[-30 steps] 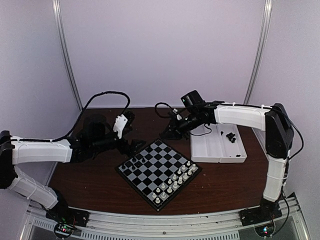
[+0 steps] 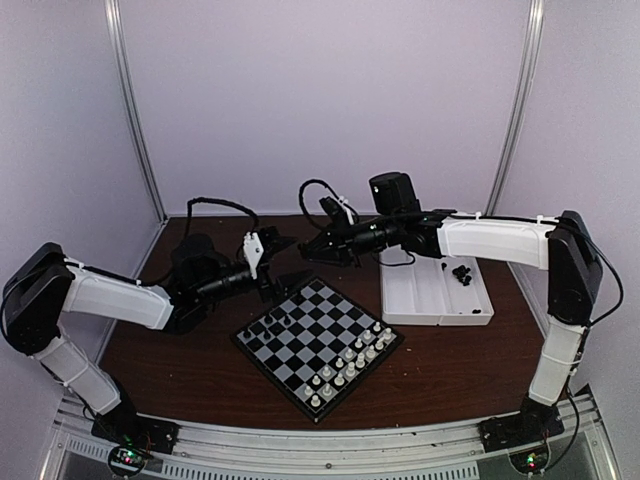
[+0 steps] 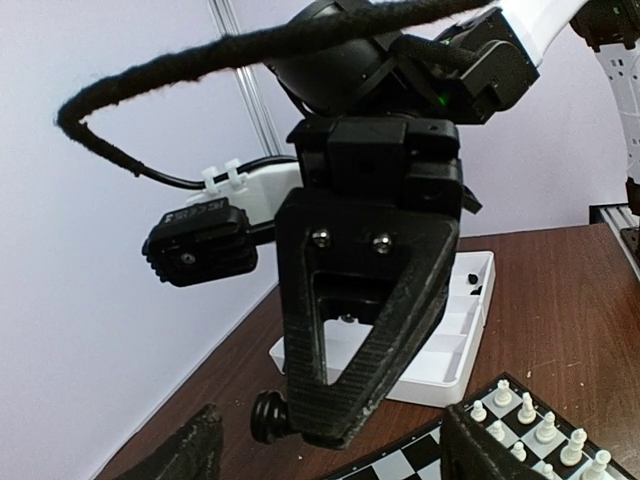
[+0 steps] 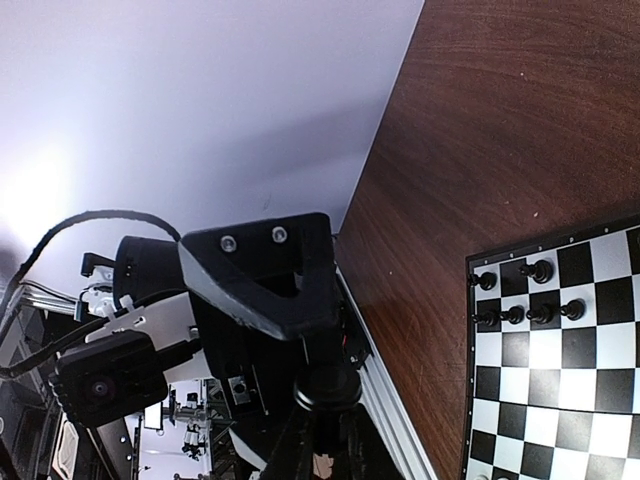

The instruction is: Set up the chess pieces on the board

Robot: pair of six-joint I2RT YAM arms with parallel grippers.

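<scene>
The chessboard (image 2: 318,350) has white pieces along its right-hand edge and several black pieces (image 4: 542,270) near its left corner. My right gripper (image 2: 312,250) is raised above the board's far corner, shut on a black chess piece (image 3: 270,416), which sticks out sideways from its fingertips in the left wrist view. My left gripper (image 2: 288,262) faces it closely from the left, its fingers (image 3: 190,450) apart at either side of that piece, which is seen between them.
The white tray (image 2: 425,295) at the back right holds a few black pieces (image 2: 462,275). Bare wooden table (image 2: 200,370) surrounds the board.
Both grippers have risen over the last second, the left one also moving right, so that they now face each other more closely. The pieces on the board look unchanged.
</scene>
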